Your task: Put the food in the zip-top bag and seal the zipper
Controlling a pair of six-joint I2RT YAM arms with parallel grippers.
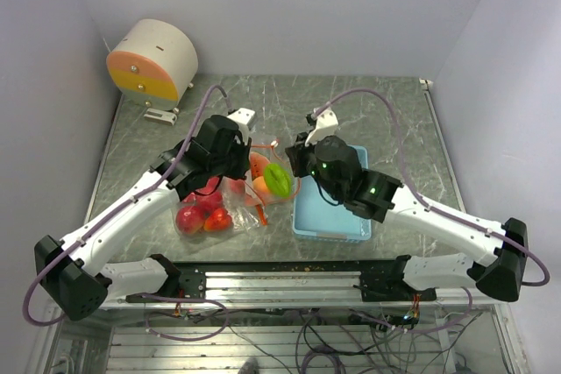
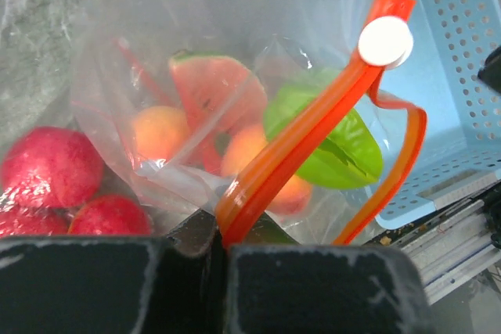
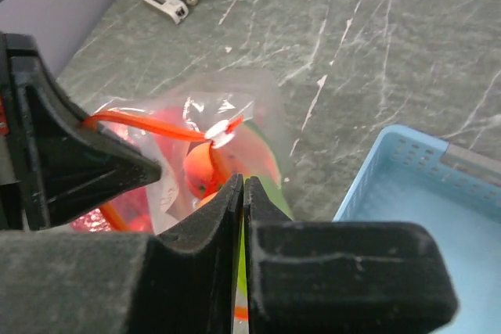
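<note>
The clear zip bag [image 2: 211,5] with orange zipper [image 2: 290,154] and white slider [image 2: 383,41] holds a watermelon slice [image 2: 211,84], peaches [image 2: 156,131] and a green pepper [image 2: 329,154]. My left gripper [image 1: 242,164] is shut on the bag's rim beside the zipper. My right gripper [image 1: 296,155] is shut, above the bag's right side near the blue basket, with nothing visible between its fingers. Red fruit [image 2: 51,166] lies in clear plastic at the lower left.
A blue basket [image 1: 333,225] stands right of the bag. A cream, orange and yellow box [image 1: 153,59] sits at the back left. The marble table is otherwise clear at the back.
</note>
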